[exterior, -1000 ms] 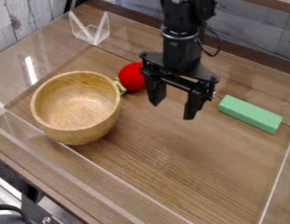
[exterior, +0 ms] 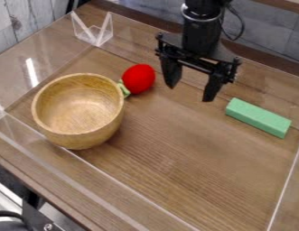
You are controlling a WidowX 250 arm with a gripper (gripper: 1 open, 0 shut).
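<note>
My black gripper (exterior: 192,69) hangs over the back middle of the wooden table, its two fingers pointing down and spread apart. A red ball-like object (exterior: 138,78) with a small green part at its lower left lies left of the gripper. A pale green block (exterior: 257,117) lies to the right. A tan round bowl (exterior: 37,110) stands at the left.
A translucent white object (exterior: 91,30) stands at the back left, with cables in the bottom left corner. The front and middle of the table (exterior: 188,171) are clear.
My gripper has moved back, toward the top of the view, and slightly right. The red object, the green block and the bowl look unmoved.
</note>
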